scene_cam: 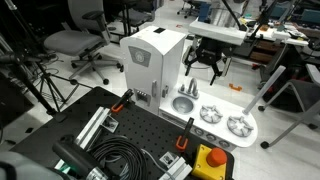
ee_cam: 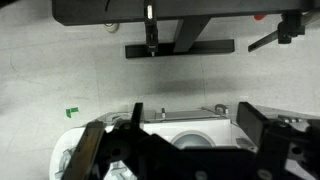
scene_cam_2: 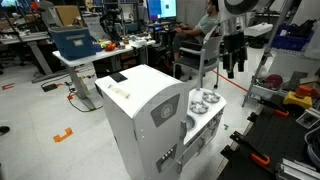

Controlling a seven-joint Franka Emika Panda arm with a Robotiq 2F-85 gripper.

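Observation:
My gripper [scene_cam: 202, 74] hangs in the air above the white toy kitchen counter [scene_cam: 190, 119], fingers spread apart and nothing between them. The counter holds a round sink [scene_cam: 182, 105] with a grey faucet [scene_cam: 191, 88] behind it, and two hob plates [scene_cam: 239, 126] on its right. At its left stands a white toy cabinet [scene_cam: 150, 62] with its door closed. In the wrist view the dark fingers [ee_cam: 95, 150] stand wide apart, and the sink [ee_cam: 191, 139] shows between them, partly covered.
On the near black table lie orange-handled clamps [scene_cam: 184, 140], a coiled black cable [scene_cam: 118, 158] and a yellow box with a red button [scene_cam: 215, 157]. Office chairs [scene_cam: 80, 40] stand behind at the left. The air around my gripper is clear.

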